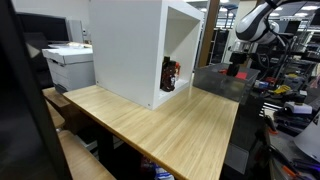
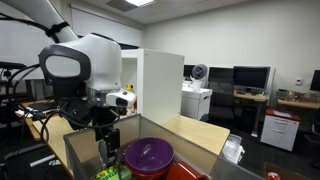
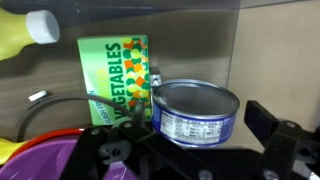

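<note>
In the wrist view, a can (image 3: 195, 112) with a dark lid and a pale printed side lies between the fingers of my gripper. The fingers stand wide apart, one to each side of it, and I see no firm grip on the can. Beside it is a green box (image 3: 113, 75) marked "VEGETABLES". In exterior view 2 my gripper (image 2: 108, 155) reaches down inside a grey bin (image 2: 200, 156), close to a purple bowl (image 2: 149, 156). The can cannot be made out in that view.
A yellow object (image 3: 22, 35) and a dark curved handle share the bin. Something red (image 2: 186, 172) lies right of the bowl. A white shelf unit (image 2: 157, 84) stands on the wooden table (image 1: 185, 128), whose front part is clear.
</note>
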